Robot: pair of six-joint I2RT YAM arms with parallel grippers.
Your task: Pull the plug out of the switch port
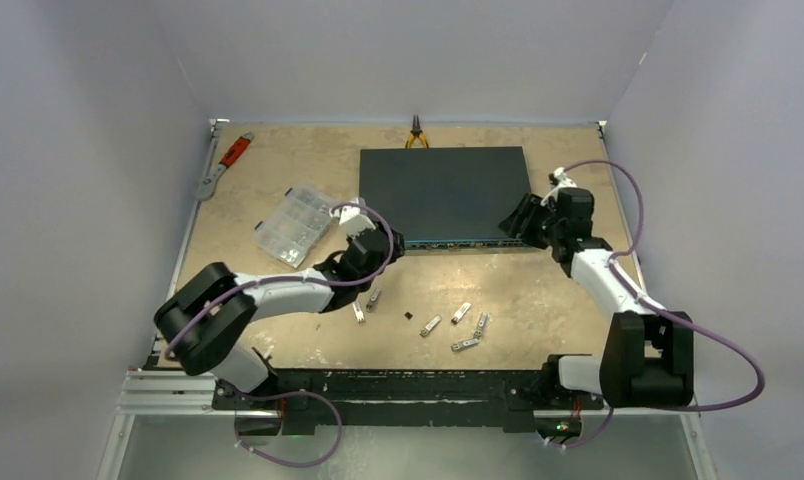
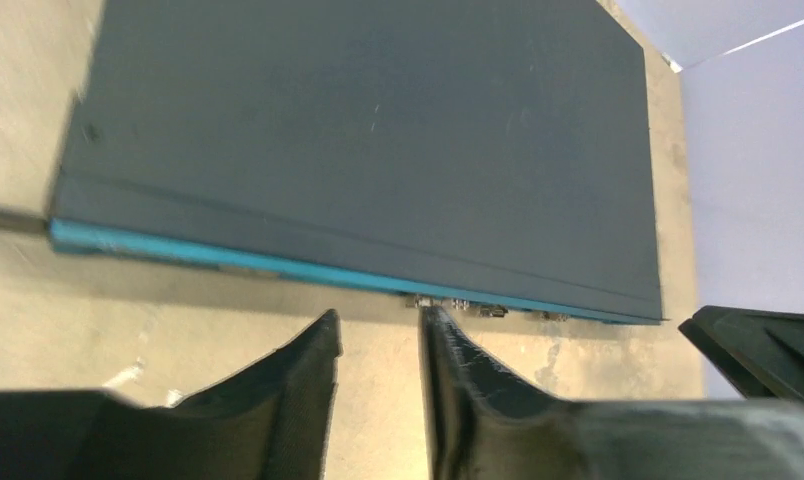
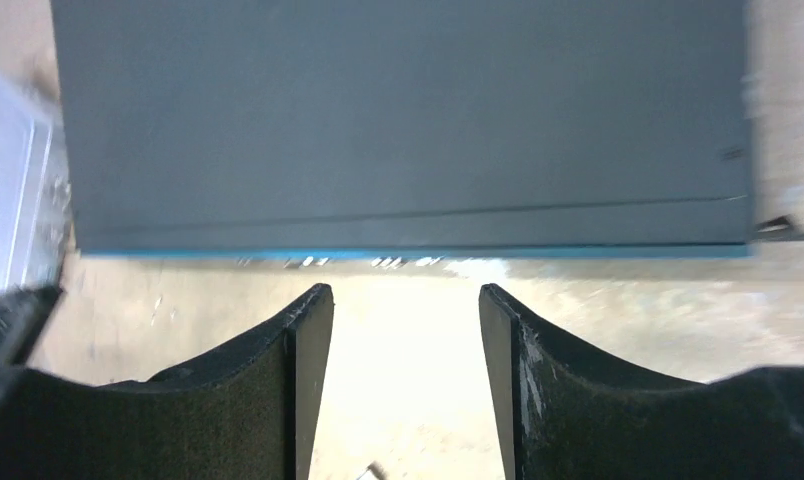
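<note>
The switch is a flat dark box [image 1: 443, 195] with a blue front edge [image 1: 468, 243] holding its row of ports. Small shiny metal pieces [image 2: 458, 304] show below that edge in the left wrist view; which of them is a plug I cannot tell. My left gripper hovers at the switch's left front corner in the top view, fingers apart and empty. Over the right front corner is my right gripper, its fingers part open with nothing between them. The port faces are mostly hidden in both wrist views.
Several small silver modules [image 1: 461, 313] and a tiny black piece [image 1: 409, 316] lie in front of the switch. A clear compartment box [image 1: 296, 225] stands to its left, pliers [image 1: 416, 135] behind it. A red-handled tool [image 1: 223, 165] lies back left. The front right table is clear.
</note>
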